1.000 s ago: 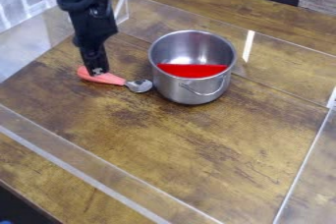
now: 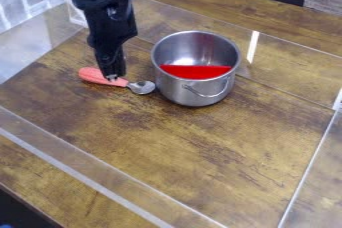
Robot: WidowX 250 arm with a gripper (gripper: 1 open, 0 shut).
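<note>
My black gripper [image 2: 112, 72] reaches down from the top left, its fingertips just above a spoon with a pink-red handle [image 2: 96, 77] and a metal bowl end [image 2: 140, 86]. The spoon lies on the wooden table. The gripper looks shut; whether it touches the handle is hard to tell. Right of it stands a steel pot [image 2: 198, 85] with a red interior bottom and a wire handle on its front.
The wooden table [image 2: 201, 162] is clear in front and to the right. Transparent strips or panels run along its left and right sides.
The gripper has shifted right along the spoon's handle. The spoon and pot look unmoved.
</note>
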